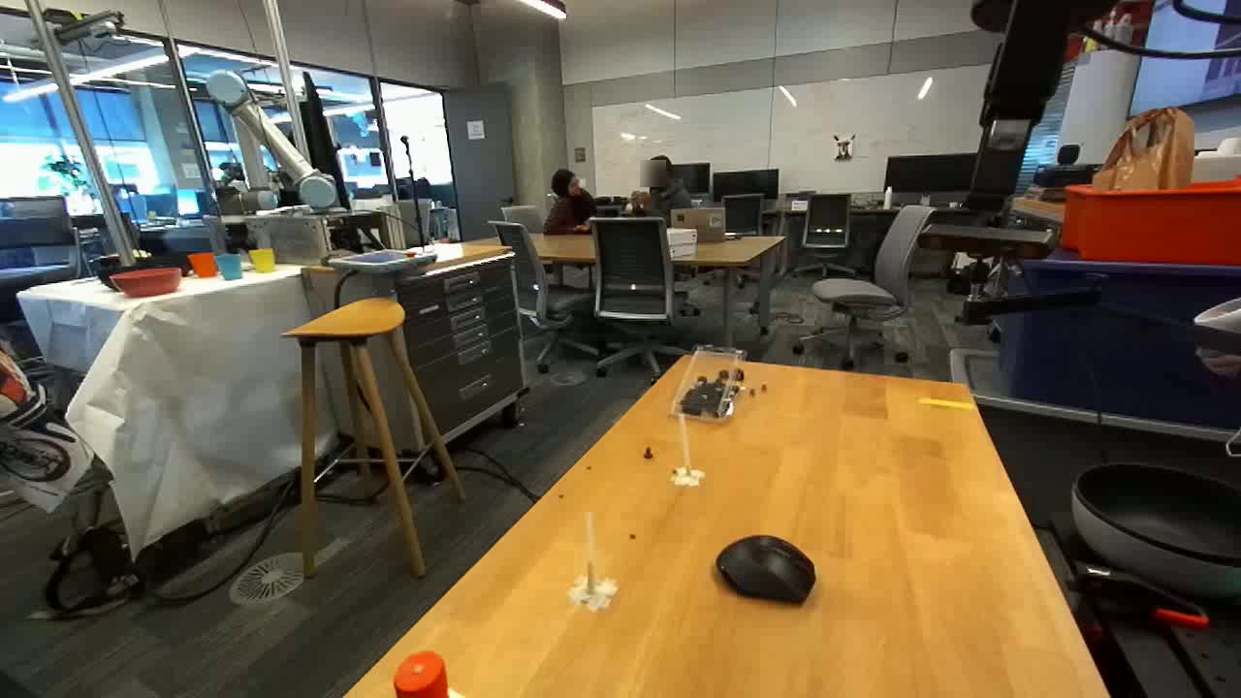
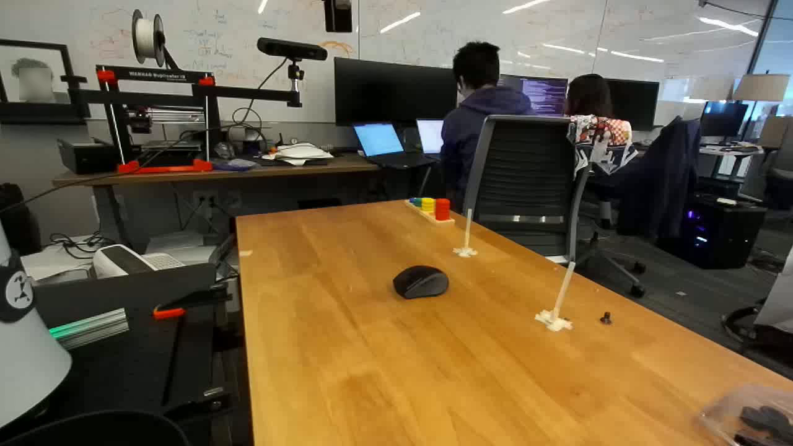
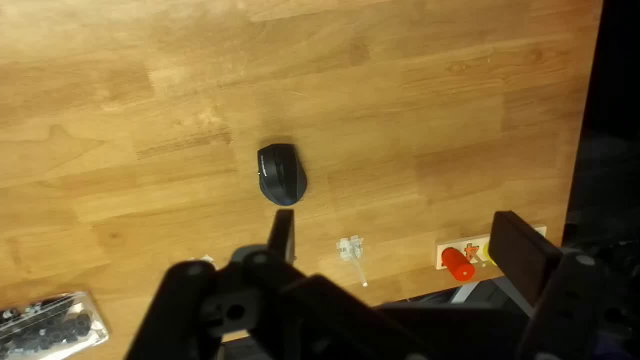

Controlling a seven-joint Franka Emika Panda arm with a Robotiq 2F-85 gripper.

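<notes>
A black computer mouse [image 1: 767, 569] lies on the wooden table [image 1: 861, 465], also visible as a mouse [image 2: 420, 282] in the second exterior view. From above, the mouse [image 3: 281, 174] appears beyond the left finger, not between the fingers. My gripper is open and empty, its dark fingers wide apart. Two thin pale sticks rise from white taped bases; one stick [image 2: 562, 293] is nearer in the second exterior view, the other stick [image 2: 468, 231] farther off. In the first exterior view, the gripper [image 1: 949, 275] hangs high at the right, well clear of the mouse.
A clear box of black parts [image 1: 710, 386] stands near one table edge, small dark bits around it. At another end, a wooden strip [image 3: 460, 245] carries colored stacked pieces, including a red stack [image 2: 442, 209]. Bare tabletop surrounds the mouse. A dark pan [image 1: 1163, 523] sits off the table.
</notes>
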